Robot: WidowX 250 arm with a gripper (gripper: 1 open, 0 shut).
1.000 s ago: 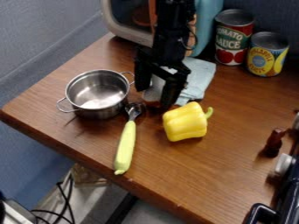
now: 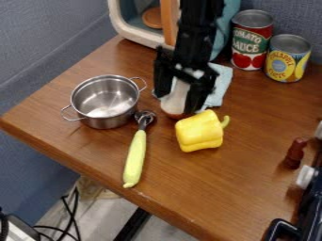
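The black gripper [image 2: 180, 71] reaches down from the top centre, over a white object [image 2: 178, 100] with a reddish-brown base that stands behind the yellow pepper [image 2: 199, 134]. Its fingers are dark and overlap the object, so whether they are closed on it is unclear. A light cloth [image 2: 217, 86] lies behind. A steel pot [image 2: 104, 99] stands to the left, and a yellow corn-like item [image 2: 136, 157] lies in front of it beside a metal utensil.
A tomato sauce can [image 2: 250, 45] and a yellow can [image 2: 287, 62] stand at the back right. A small bottle [image 2: 295, 153] and black items are at the right edge. The front middle of the table [image 2: 220, 188] is clear.
The gripper has shifted up slightly since a second ago, and more of the white object shows beneath it.
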